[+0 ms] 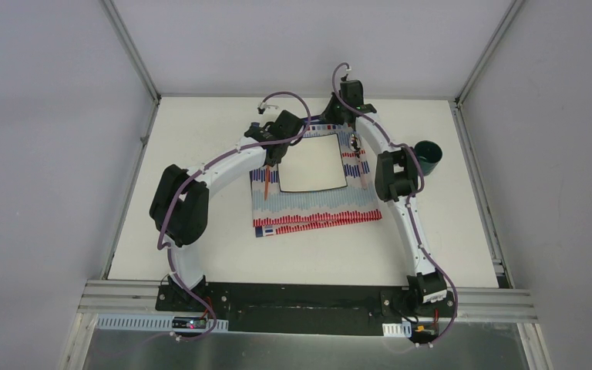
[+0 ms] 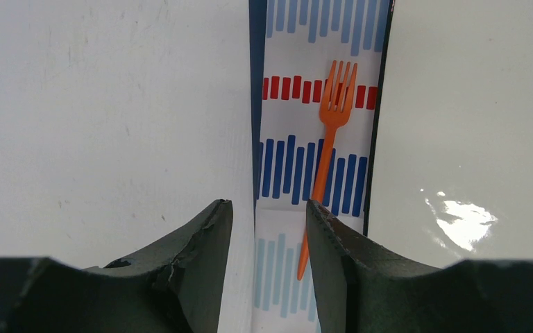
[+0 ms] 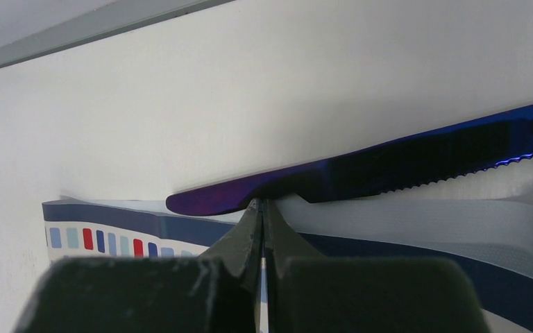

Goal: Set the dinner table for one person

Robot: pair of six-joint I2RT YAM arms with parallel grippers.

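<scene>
A striped placemat (image 1: 316, 202) holds a white square plate (image 1: 311, 166), an orange fork (image 2: 326, 152) left of it and a spoon (image 1: 355, 145) right of it. A purple-blue knife (image 3: 388, 166) lies along the mat's far edge. My right gripper is shut, its tips at the knife's lower edge near the rounded end; nothing shows between its fingers. My left gripper is open above the mat's left edge by the fork, nothing between its fingers.
A dark green cup (image 1: 428, 156) stands at the table's right. The table (image 1: 200, 131) is clear at the left and along the front. Frame walls border the back and sides.
</scene>
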